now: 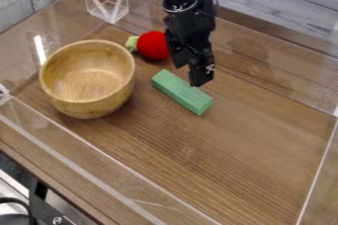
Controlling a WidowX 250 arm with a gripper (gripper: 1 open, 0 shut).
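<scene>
My black gripper hangs open over the wooden table, just above and behind a green rectangular block that lies diagonally near the middle. A red tomato-like object with a green top lies to the left of the gripper, partly behind the arm. A large wooden bowl sits at the left.
The bare table is clear at the front and right. A clear plastic object stands at the back left. The table's edges show at the left and far back, with a dark cable at the lower left corner.
</scene>
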